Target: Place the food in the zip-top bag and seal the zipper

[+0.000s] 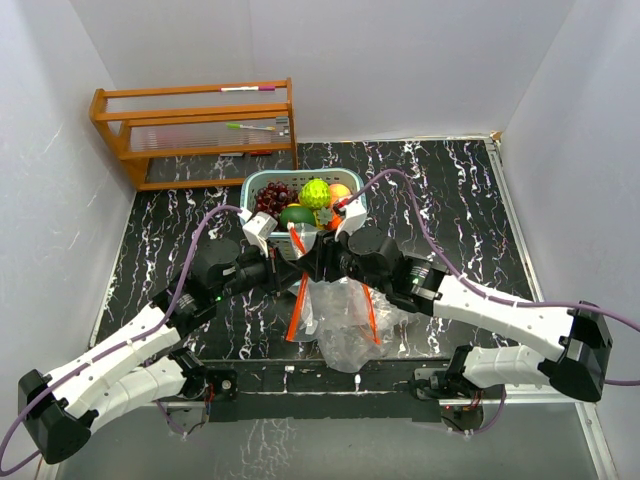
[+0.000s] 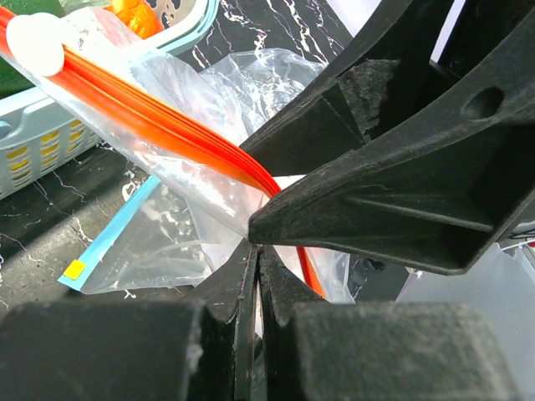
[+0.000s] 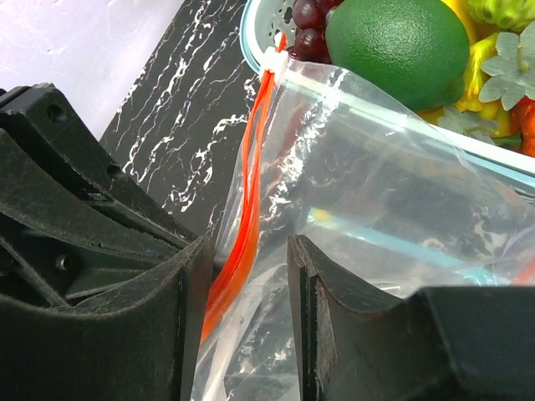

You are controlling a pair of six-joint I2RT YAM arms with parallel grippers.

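Note:
A clear zip bag [image 1: 341, 315] with an orange zipper [image 2: 167, 125] stands up between my grippers. My left gripper is shut at the bag's edge; any film between its fingertips is hard to tell. My right gripper is part open around the bag's orange zipper strip, its fingers close to my left gripper, as both wrist views show. Behind them a basket [image 1: 250, 188] holds grapes [image 1: 272, 198], an avocado [image 3: 397, 46], a green fruit and orange fruits. More clear bag material, with a blue zipper [image 2: 125, 217], lies on the counter.
A wooden rack [image 1: 190, 110] with pens stands at the back left. The dark marble counter [image 1: 460, 210] is free to the right and far left. White walls border it.

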